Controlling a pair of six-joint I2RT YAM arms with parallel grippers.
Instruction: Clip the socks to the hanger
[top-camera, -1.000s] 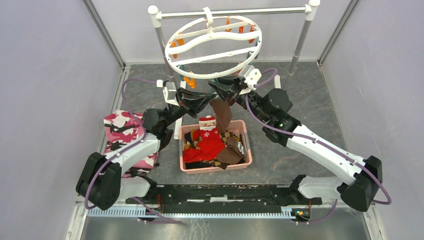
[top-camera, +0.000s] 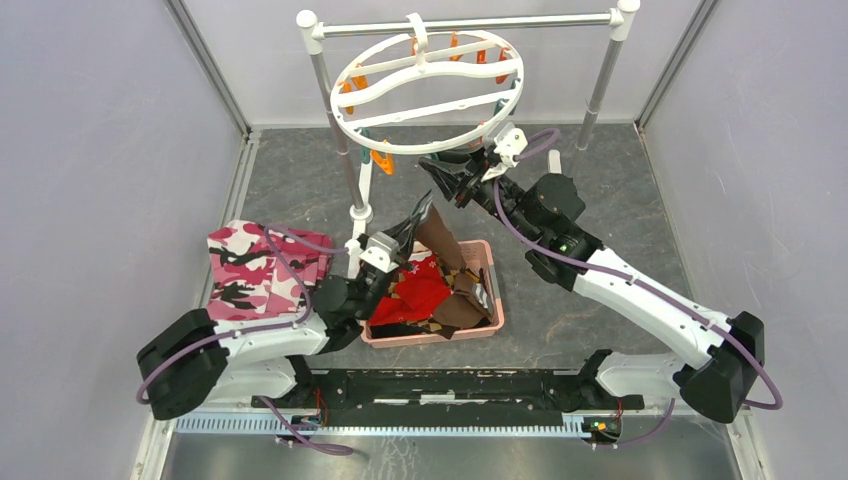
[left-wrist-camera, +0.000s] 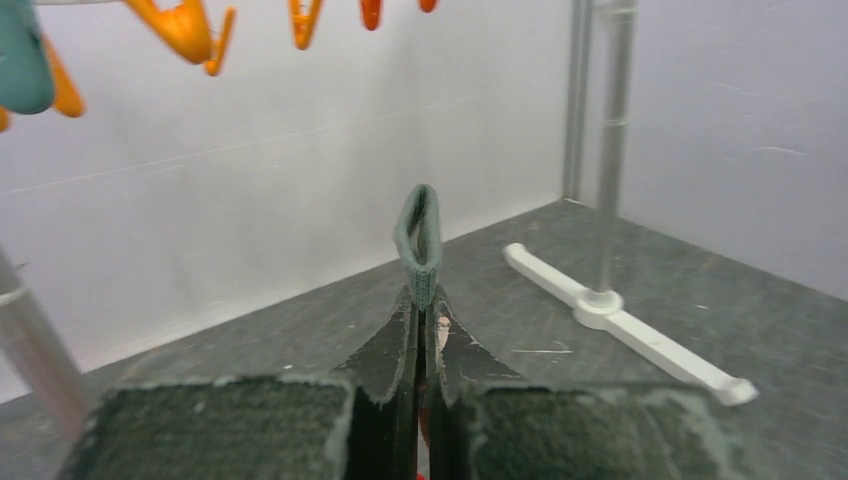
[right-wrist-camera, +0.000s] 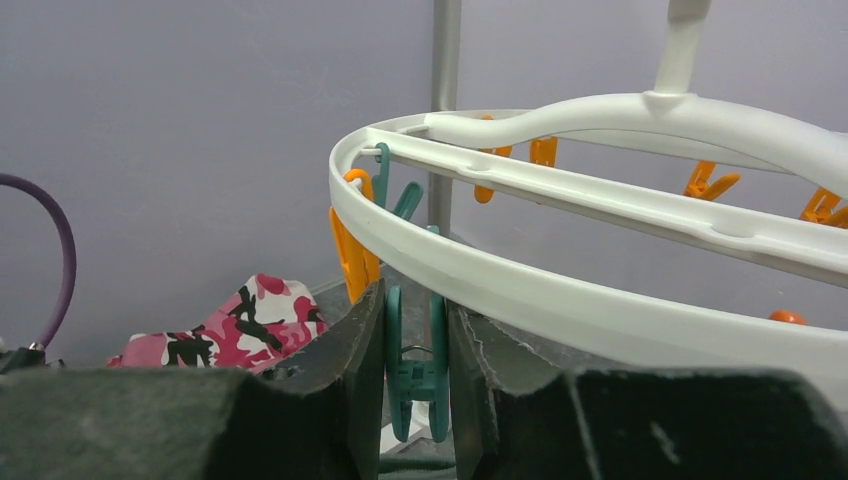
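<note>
My left gripper (top-camera: 420, 208) is shut on a sock (top-camera: 440, 238), brown in the top view; its top edge (left-wrist-camera: 419, 228) sticks up between the fingertips in the left wrist view. Below and left of the round white hanger's (top-camera: 375, 150) front, it points upward. My right gripper is shut on a teal clip (right-wrist-camera: 416, 385) at the hanger's rim, beside an orange clip (right-wrist-camera: 355, 250) and another teal clip (right-wrist-camera: 405, 200). A pink basket (top-camera: 420, 340) holds red, brown and patterned socks below.
Camouflage cloth (top-camera: 240, 250) lies left of the basket. The hanger hangs from a metal rack (top-camera: 470, 22) with white feet (left-wrist-camera: 660, 350). Walls enclose both sides; the floor right of the basket is clear.
My left gripper has moved away from the right one, down and more upright, with the brown sock in it. The right arm is nearly still, slightly raised at the wrist.
</note>
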